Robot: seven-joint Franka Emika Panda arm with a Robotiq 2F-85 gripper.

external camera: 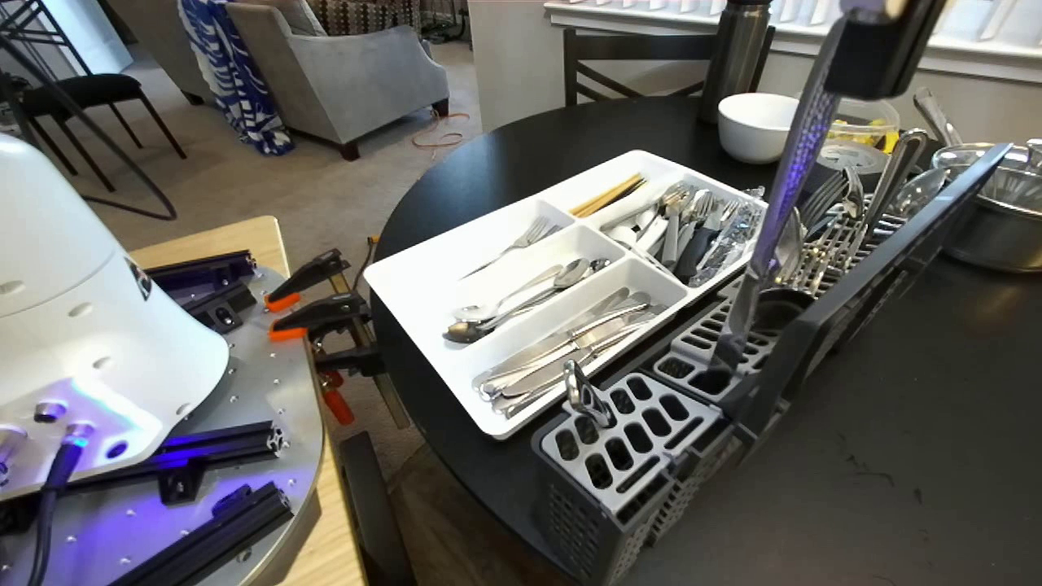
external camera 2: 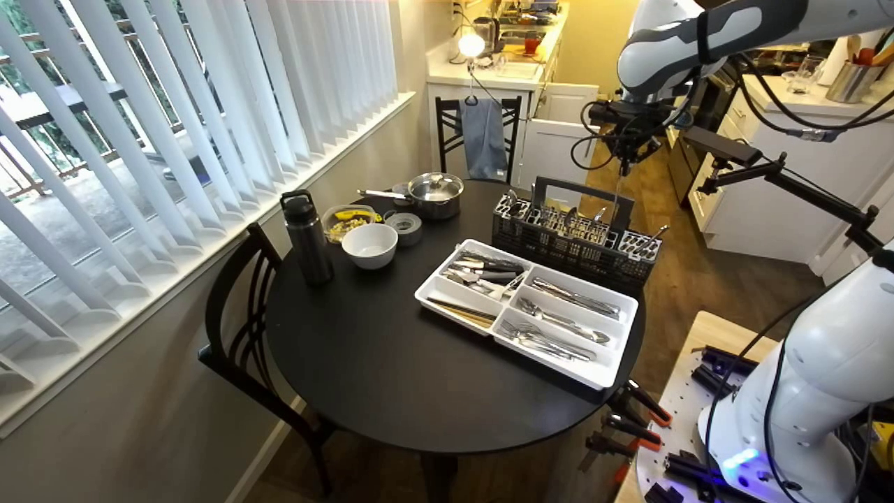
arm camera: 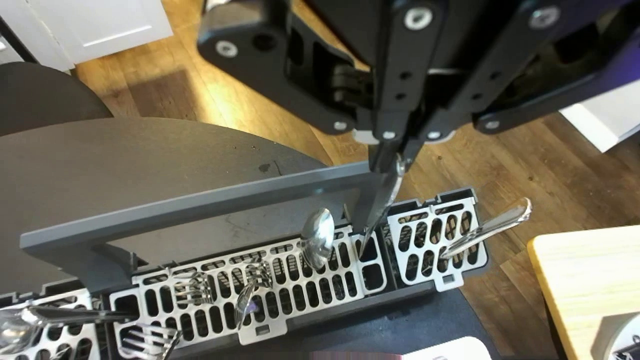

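A long silver utensil, seemingly a knife (external camera: 777, 210), hangs steeply from my gripper, which is shut on its upper end. Below it is the dark cutlery basket (external camera: 571, 513). In the wrist view the utensil's lower end lines up with an open basket slot; whether it is clear of the slot I cannot tell. Exterior view 2 has the gripper (external camera 2: 624, 170) above the basket (external camera 2: 536, 239), near its handle. Beside the basket lies the white tray (external camera 2: 617, 369), with knives (external camera: 571, 347), spoons (external camera: 527, 298) and forks (external camera 2: 545, 341) in separate compartments.
The basket's raised handle (arm camera: 198, 207) stands close by the held utensil. Other cutlery pokes up from the basket, including a spoon (arm camera: 318, 238) and a handle (arm camera: 489, 231) at its end. A white bowl (external camera 2: 369, 244), bottle (external camera 2: 308, 239) and pot (external camera 2: 436, 195) stand farther off.
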